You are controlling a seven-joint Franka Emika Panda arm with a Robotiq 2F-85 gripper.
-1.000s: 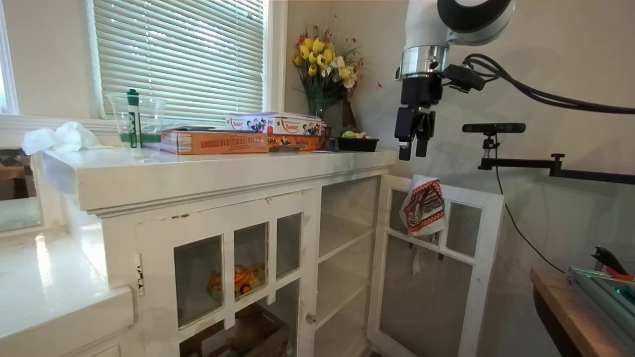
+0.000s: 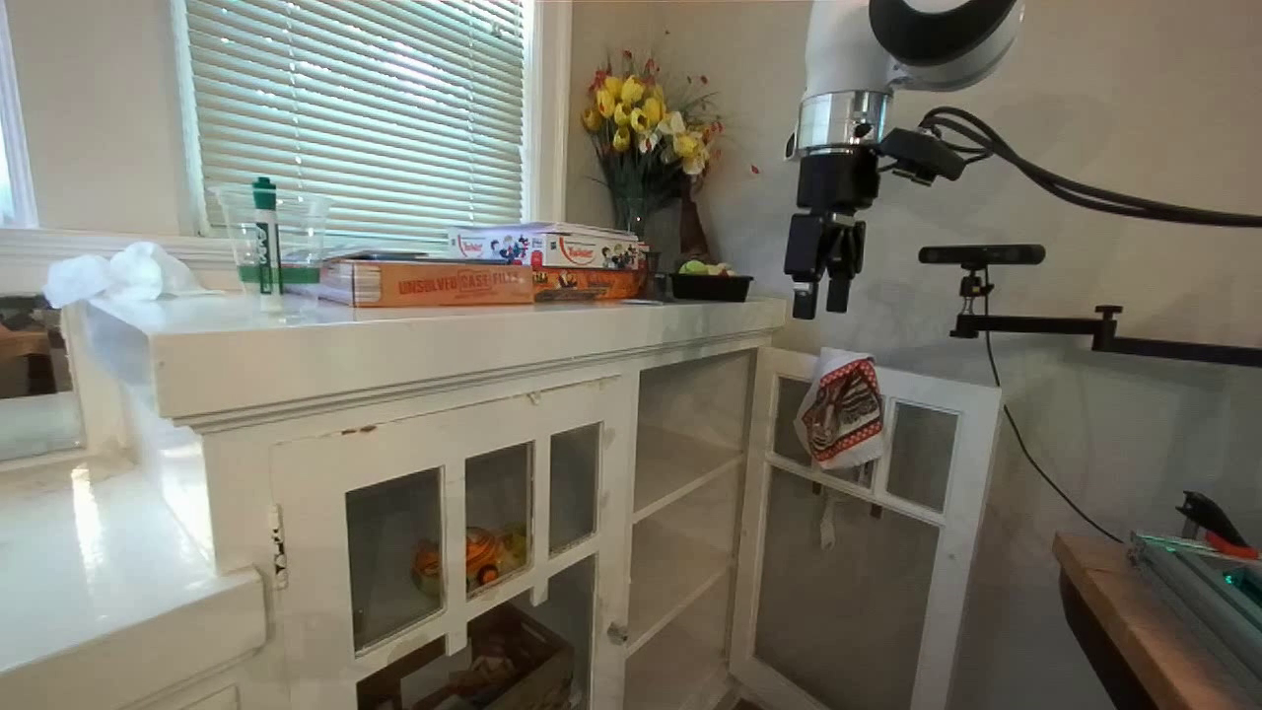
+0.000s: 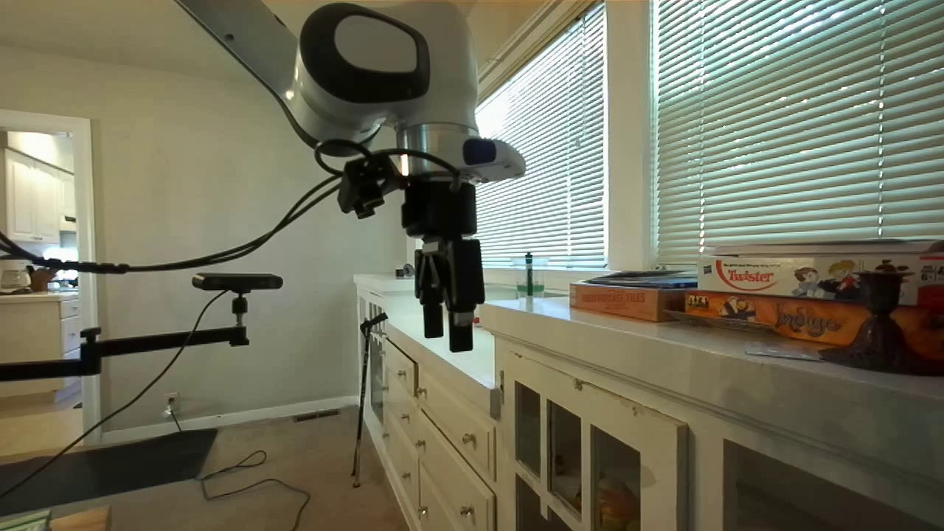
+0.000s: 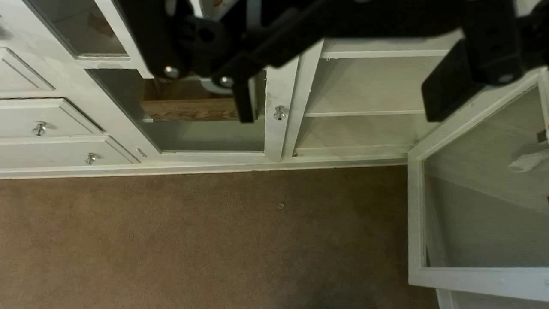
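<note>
My gripper (image 2: 822, 298) points downward in the air, higher than the open glass cabinet door (image 2: 973, 497). In the wrist view the gripper is open, its fingers wide apart with nothing between them. A white cloth (image 2: 846, 408) with a red and dark pattern drapes over the top of that door, below the fingertips in exterior view 1. Beside the door, the opened cabinet section shows bare shelves (image 2: 686, 473). The other glass door (image 2: 609, 521) is closed and has a clear knob (image 4: 279, 113).
On the white countertop (image 2: 473, 337) stand game boxes (image 2: 432, 284), a green marker (image 2: 265, 237), crumpled white tissue (image 2: 130, 272), a black tray (image 2: 710, 286) and flowers (image 2: 633, 112). A camera on a black arm (image 2: 1029, 324) stands at the right. Carpet (image 4: 206, 231) below is mostly clear.
</note>
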